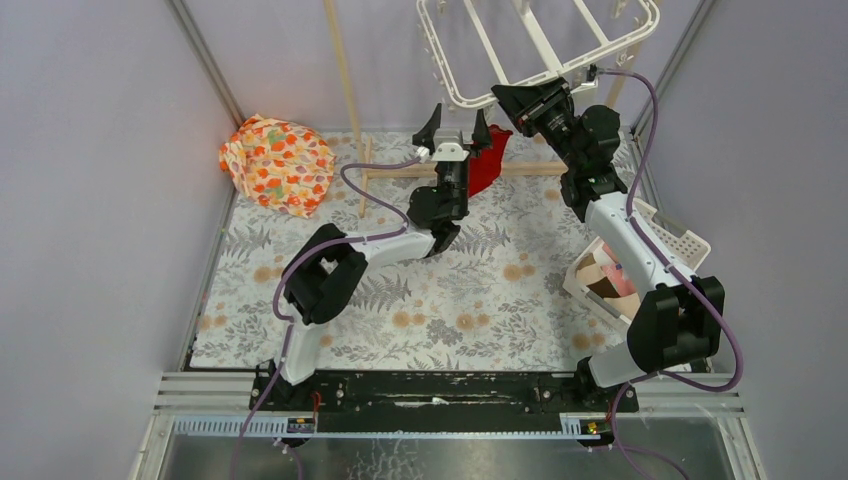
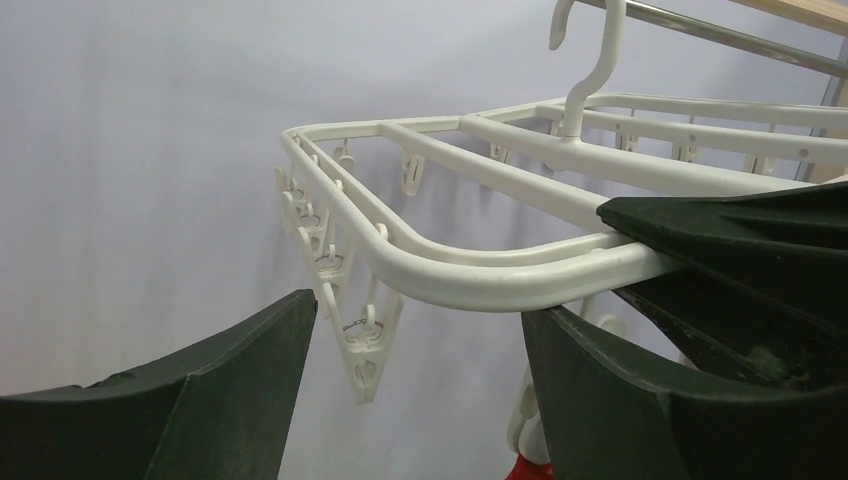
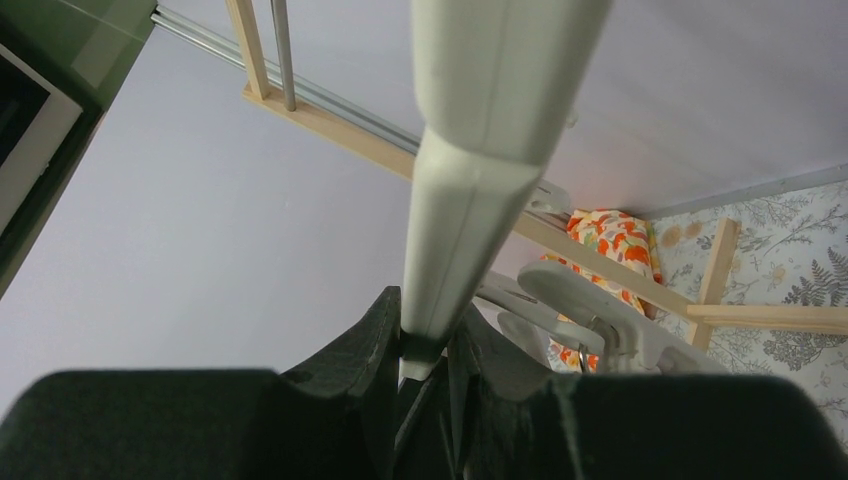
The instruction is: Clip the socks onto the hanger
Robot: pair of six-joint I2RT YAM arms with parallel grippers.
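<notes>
A white hanger (image 1: 540,40) with many dangling clips (image 2: 362,350) hangs over the back of the table. My right gripper is shut on its white rim at the near side. A red sock (image 1: 490,155) hangs under the hanger, just behind my left gripper; in the left wrist view only a little red (image 2: 530,468) shows below a clip. My left gripper (image 1: 450,118) stands open below and in front of the rim, nothing visible between its fingers, a clip a little beyond them in the left wrist view.
An orange patterned cloth (image 1: 275,165) lies at the back left. A white basket (image 1: 685,240) with folded items sits at the right. A wooden stand (image 1: 344,70) rises behind. The middle and front of the patterned table are clear.
</notes>
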